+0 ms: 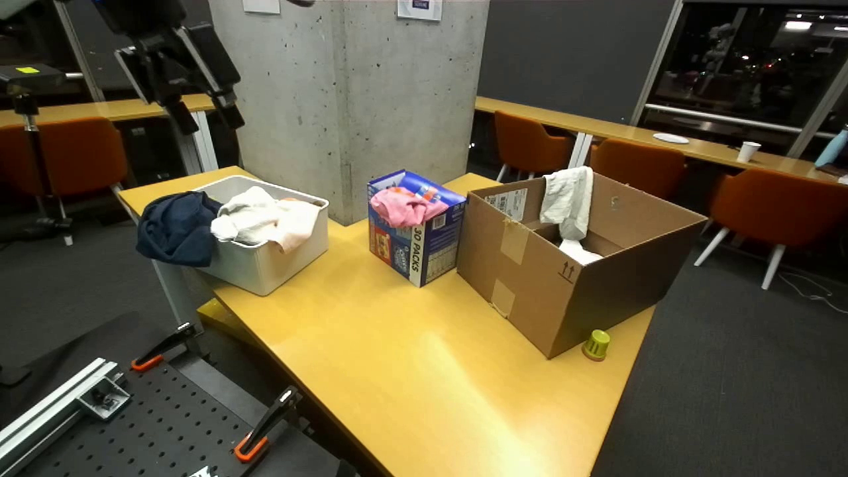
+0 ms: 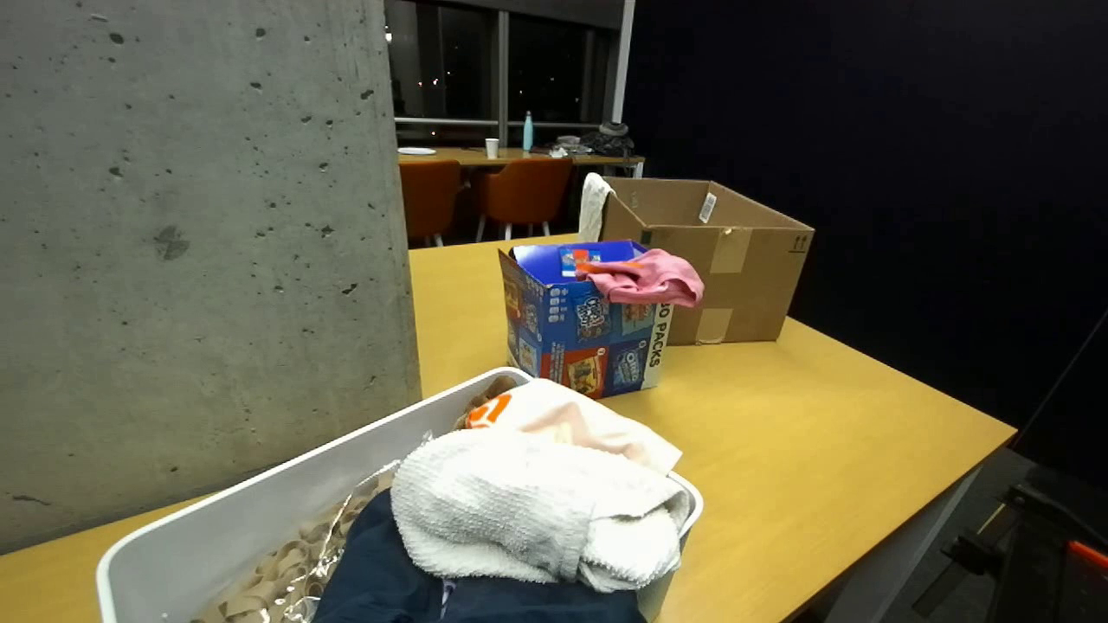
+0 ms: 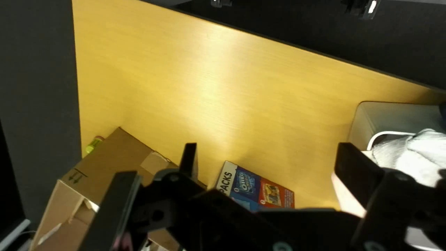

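My gripper (image 1: pixel 212 126) hangs high at the upper left of exterior view 1, nearer the camera than the white bin. In the wrist view its dark fingers (image 3: pixel 190 159) stand wide apart, open, and nothing shows between them but the table and a box. The white bin (image 1: pixel 271 262) holds a white towel (image 2: pixel 519 504), a pale printed cloth (image 2: pixel 582 420) and a dark blue cloth (image 1: pixel 176 230) draped over its side. A pink cloth (image 1: pixel 403 208) hangs over the rim of the blue snack box (image 2: pixel 582 337). The large cardboard box (image 1: pixel 521 274) has a white cloth (image 1: pixel 568 199) over its edge.
A small green cup-like object (image 1: pixel 596 345) sits by the cardboard box near the table's edge. A concrete pillar (image 2: pixel 208 260) rises close behind the bin. The table's (image 1: pixel 397 358) front middle is bare.
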